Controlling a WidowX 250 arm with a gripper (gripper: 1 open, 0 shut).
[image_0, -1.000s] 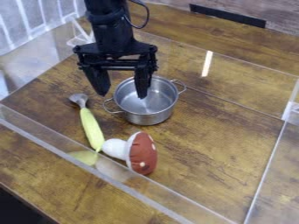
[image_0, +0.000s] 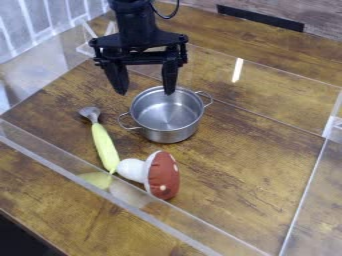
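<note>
The black gripper (image_0: 142, 70) hangs open over the back rim of a steel pot (image_0: 167, 124), its two fingers apart with nothing visible between them. In front-left of the pot lies a long yellow-handled utensil (image_0: 103, 146) with a metal head. A red and white toy (image_0: 160, 175), like a mushroom, lies below the pot.
Clear plastic walls edge the wooden table (image_0: 254, 120) along the lower left, upper left and right. The right part of the table is clear.
The gripper has moved up in the view, away from the pot's middle, uncovering more of the pot. The objects on the table have not visibly moved.
</note>
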